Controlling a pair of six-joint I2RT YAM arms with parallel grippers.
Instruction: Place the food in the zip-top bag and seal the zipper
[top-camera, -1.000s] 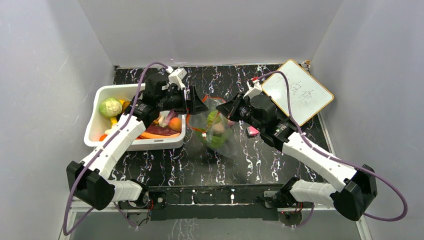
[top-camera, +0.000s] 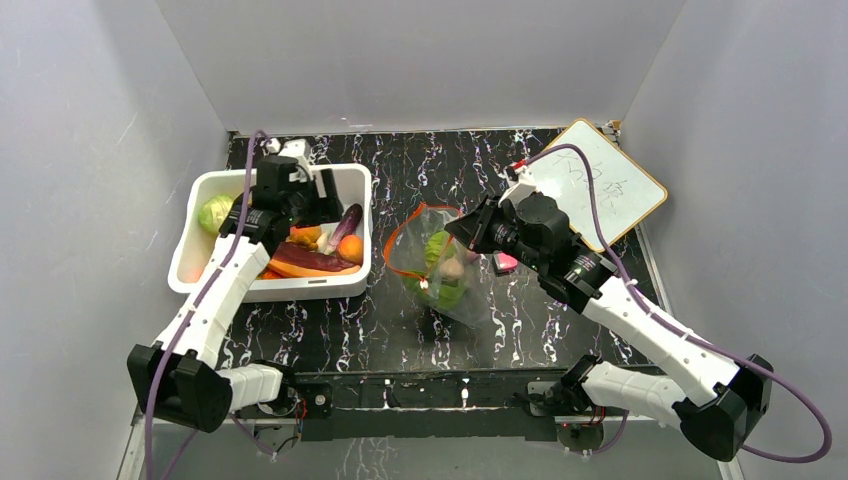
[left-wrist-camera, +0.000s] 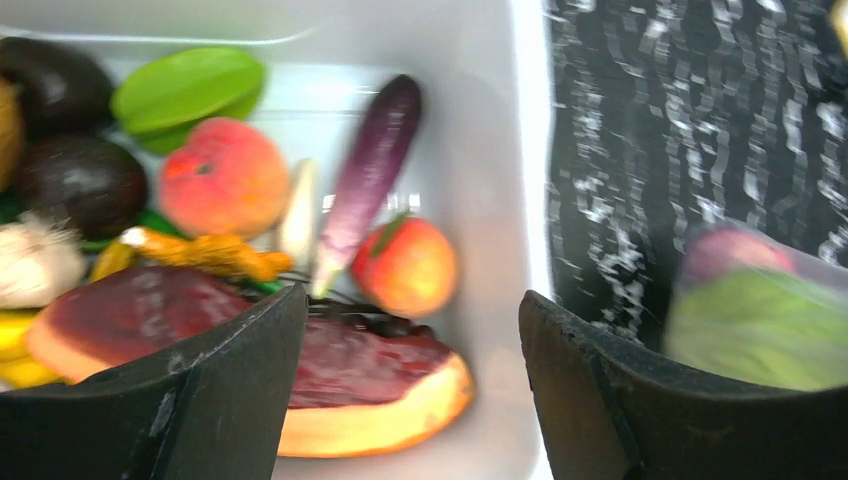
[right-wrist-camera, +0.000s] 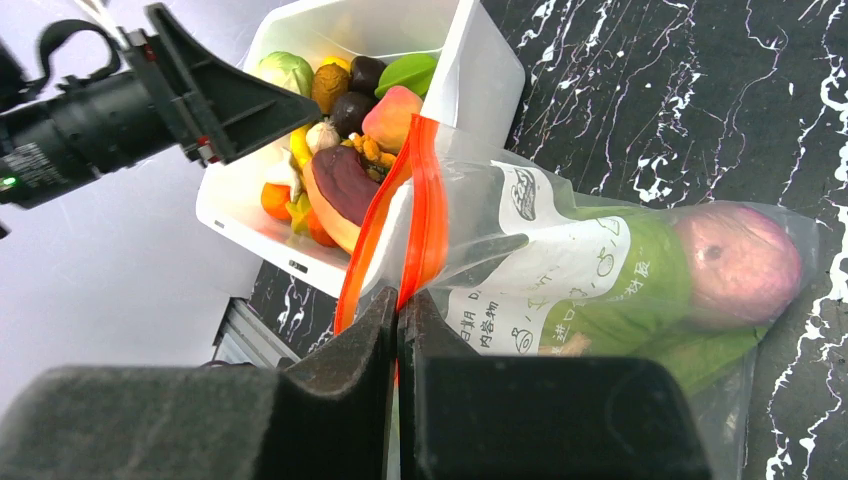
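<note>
The clear zip top bag (top-camera: 478, 305) stands on the dark table with its orange zipper (right-wrist-camera: 425, 215) edge toward the white bin (right-wrist-camera: 500, 90). Inside it show a green vegetable (right-wrist-camera: 655, 270) and a round pinkish food (right-wrist-camera: 740, 260). My right gripper is shut on the bag's orange-edged mouth. Over the bin's right part hovers my left gripper, open and empty, its fingers wide apart. Below it lie an eggplant (left-wrist-camera: 375, 160), a peach-like fruit (left-wrist-camera: 408, 268) and a dark-red and orange piece (left-wrist-camera: 370, 400).
More food fills the bin, including a cabbage (top-camera: 213, 213) and a peach (left-wrist-camera: 224, 175). A whiteboard (top-camera: 598, 185) leans at the back right, and a small pink object (top-camera: 505, 262) lies in front of the right gripper. Bare table lies in front of the bag.
My left gripper has drawn back from beside the bag's mouth and moved left over the bin. The right gripper and the bag's mouth shifted slightly right.
</note>
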